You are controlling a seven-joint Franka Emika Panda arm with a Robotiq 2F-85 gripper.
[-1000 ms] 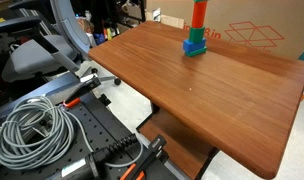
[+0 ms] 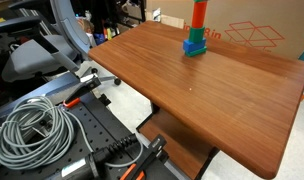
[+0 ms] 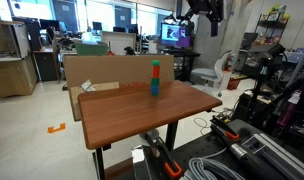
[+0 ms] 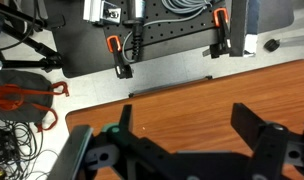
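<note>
A tower of stacked blocks [image 2: 196, 30] in red, green and blue stands upright on the brown wooden table [image 2: 217, 95]. Its top is cut off in exterior view 1. Exterior view 2 shows the whole tower [image 3: 155, 77], with a green block uppermost. My gripper is open in the wrist view, its fingers wide apart and only bare tabletop visible between them. The tower is outside the wrist view. In exterior view 2 the arm [image 3: 214, 14] hangs high at the upper right, well clear of the tower.
A cardboard panel [image 3: 102, 72] stands behind the table. Along one table side runs a dark frame [image 2: 112, 135] carrying a coil of grey cable [image 2: 37, 135]. Much of the tabletop is bare, and floor shows between table and frame.
</note>
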